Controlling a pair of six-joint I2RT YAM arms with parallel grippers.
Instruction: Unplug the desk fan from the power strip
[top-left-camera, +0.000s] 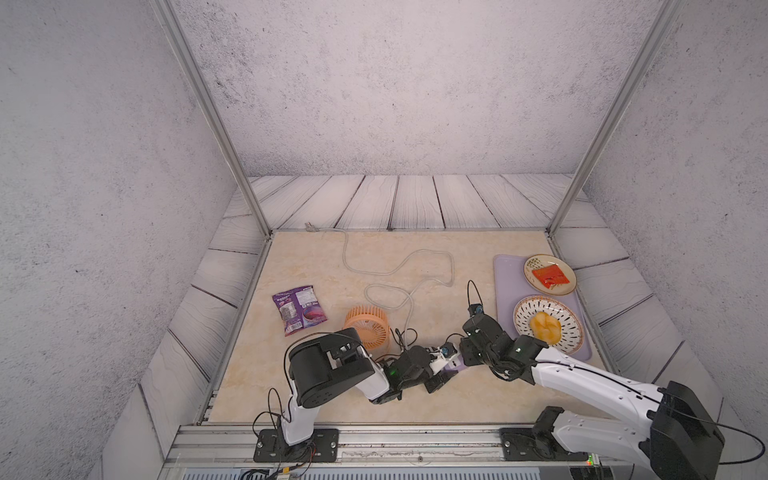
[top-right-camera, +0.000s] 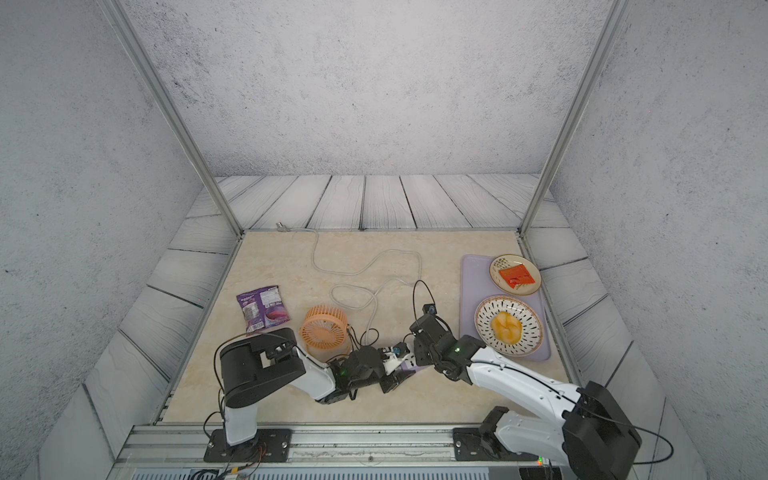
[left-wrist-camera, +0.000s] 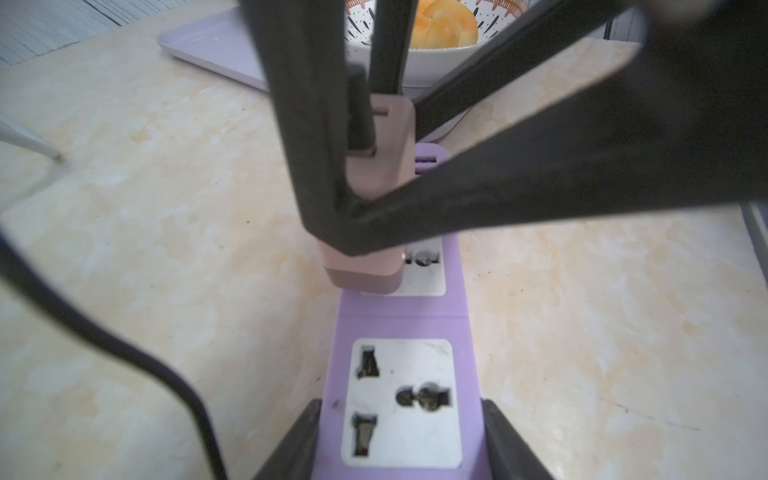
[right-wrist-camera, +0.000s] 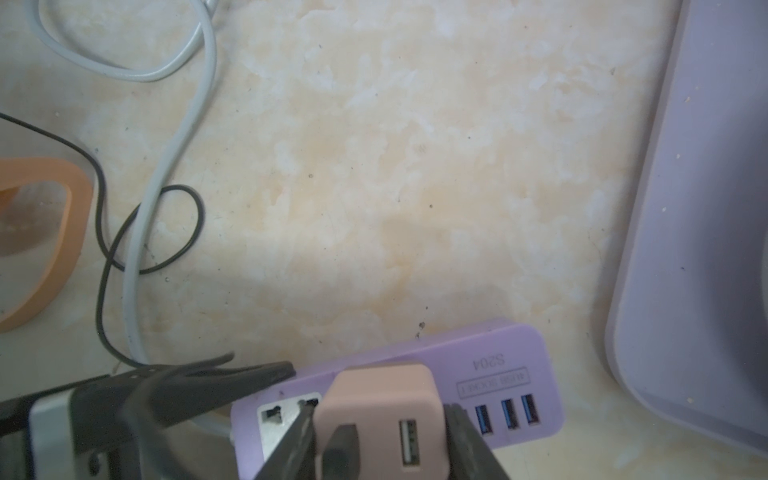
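A purple power strip (left-wrist-camera: 464, 320) with white socket panels lies on the table. My left gripper is shut on it, one finger against each long side. A pink block-shaped plug (right-wrist-camera: 382, 392) with a USB port stands over a socket farther along the strip. My right gripper has its fingers on both sides of that plug; whether they press on it cannot be told. In the left wrist view the plug's lower edge (left-wrist-camera: 364, 280) overlaps the socket panel; whether its prongs are in is hidden. The orange desk fan (top-left-camera: 368, 325) sits behind my left arm.
A thin black cable (right-wrist-camera: 104, 184) loops beside the fan, near the strip's white cord (right-wrist-camera: 172, 152). A lilac tray (top-left-camera: 509, 292) with two plates of food stands at the right. A purple snack bag (top-left-camera: 300, 309) lies at the left. Behind the strip the table is mostly clear.
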